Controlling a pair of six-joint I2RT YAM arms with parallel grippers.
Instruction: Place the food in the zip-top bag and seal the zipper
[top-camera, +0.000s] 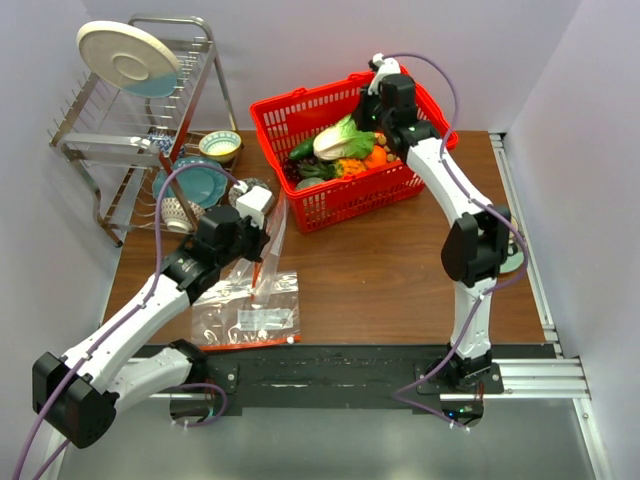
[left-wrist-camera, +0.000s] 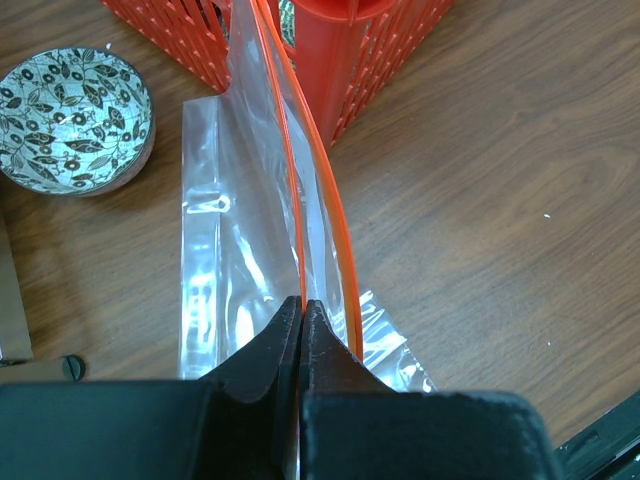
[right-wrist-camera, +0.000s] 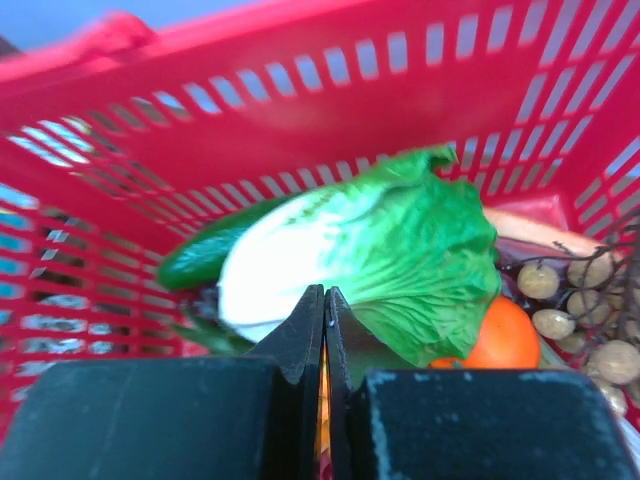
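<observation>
In the left wrist view a clear zip top bag (left-wrist-camera: 255, 230) with orange zip strips stands raised, the strips parted. My left gripper is shut on one thin strip edge of it. The food lies in the red basket (top-camera: 345, 208): a leafy cabbage (right-wrist-camera: 370, 260), a cucumber (right-wrist-camera: 205, 255), an orange tomato (right-wrist-camera: 503, 335) and small round brown items (right-wrist-camera: 553, 322). My right gripper is inside the basket's outline, over the cabbage, shut with nothing showing between its fingers.
Clear plastic (top-camera: 245, 315) with an orange edge lies flat at the table's front left; I cannot tell whether it is the same bag. A dish rack (top-camera: 150, 145) stands on the left, beside a patterned bowl (left-wrist-camera: 78, 120). Middle table is clear.
</observation>
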